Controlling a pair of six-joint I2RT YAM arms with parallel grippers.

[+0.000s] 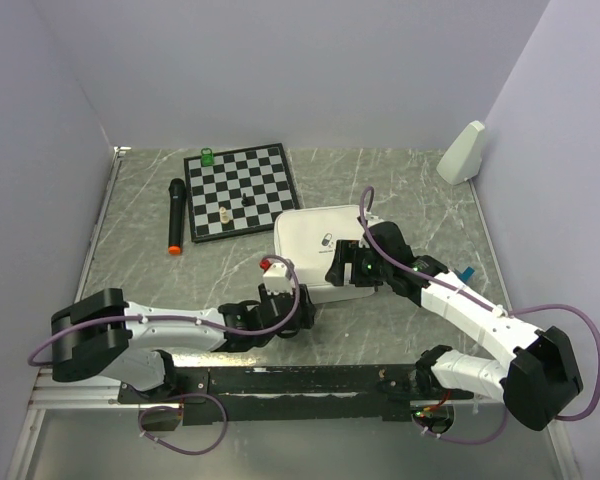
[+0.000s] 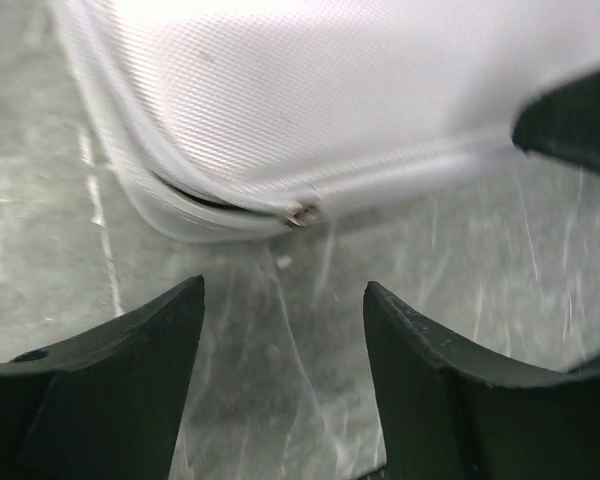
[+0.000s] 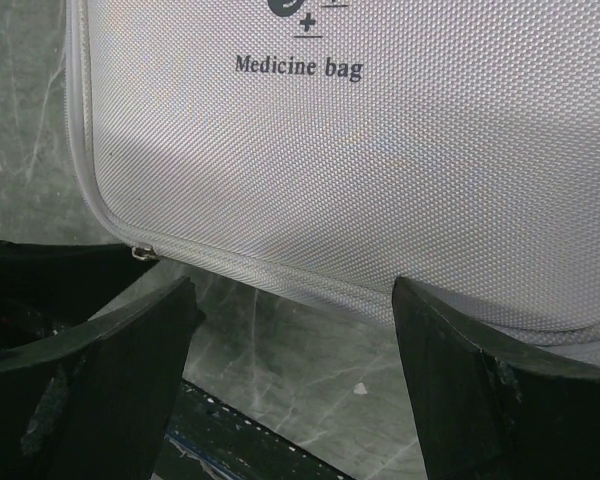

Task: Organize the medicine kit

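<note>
The white medicine bag (image 1: 308,235) lies partly unzipped at its front-left corner, its printed lid up in the right wrist view (image 3: 320,160). Its metal zipper pull (image 2: 302,213) sits at the near corner, just beyond the parted fingers of my left gripper, which has nothing between them; in the top view that gripper (image 1: 288,305) is at the bag's front-left. My right gripper, seen from above (image 1: 348,262), hovers open over the bag's front-right part.
A chessboard (image 1: 260,180) with a few small objects, a black microphone (image 1: 176,210) and a red object (image 1: 265,263) are to the left. A white device (image 1: 461,155) stands at back right. Walls bound both sides.
</note>
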